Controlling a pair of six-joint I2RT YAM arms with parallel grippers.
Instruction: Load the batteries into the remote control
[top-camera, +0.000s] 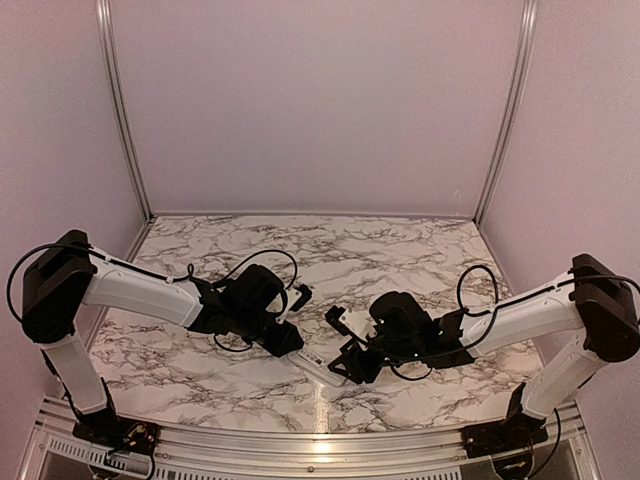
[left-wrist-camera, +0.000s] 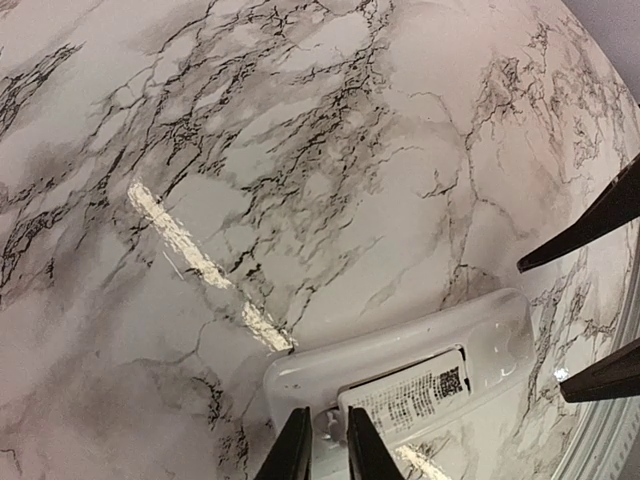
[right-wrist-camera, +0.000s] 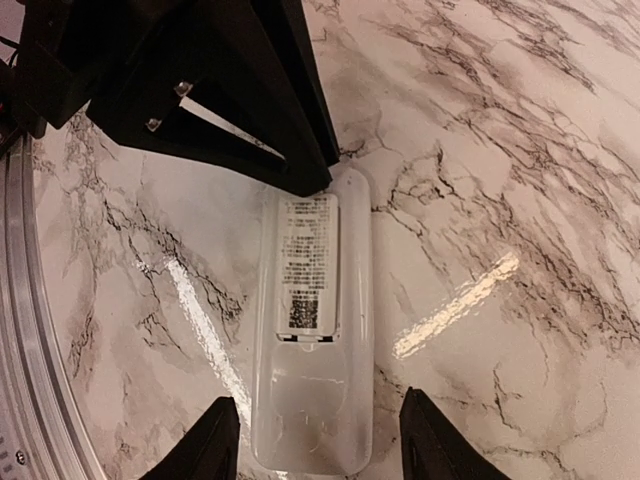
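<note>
A pale remote (top-camera: 318, 367) lies on the marble table between both grippers; its small labelled panel (right-wrist-camera: 305, 260) shows a barcode sticker. In the left wrist view my left gripper has its fingertips close together at the panel's left end, beside a small dark recess; whether anything is between them is unclear. In the right wrist view the left gripper's black fingers are over the remote's far end. My right gripper stands open around the remote's near end, one fingertip each side, apparently not gripping. No separate battery is clearly visible.
The marble table (top-camera: 250, 390) is bare behind and to both sides of the remote. The metal rail (top-camera: 320, 440) runs along the front edge, and pale walls enclose the sides and back.
</note>
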